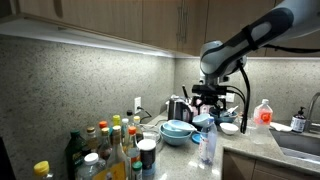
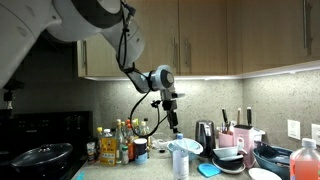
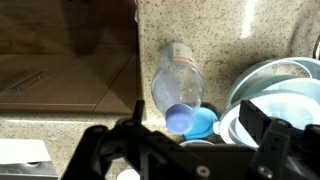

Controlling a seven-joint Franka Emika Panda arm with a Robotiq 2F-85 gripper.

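A clear bottle with a bluish-grey cap (image 3: 180, 80) stands near the counter edge in the wrist view. In exterior view 1 the same bottle (image 1: 207, 147) is upright in front of the bowls, and exterior view 2 shows it (image 2: 180, 162) below the arm. My gripper (image 1: 208, 105) is open above the bottle and apart from it. Seen from the wrist, the gripper has its fingers spread wide to either side of the bottle's cap, with nothing held.
Stacked light-blue bowls (image 1: 176, 131) sit close beside the bottle. Several sauce and oil bottles (image 1: 117, 155) and a dark-and-white mug (image 1: 147, 153) line the wall side. A large clear jug (image 1: 263, 114) stands near the sink (image 1: 297, 146).
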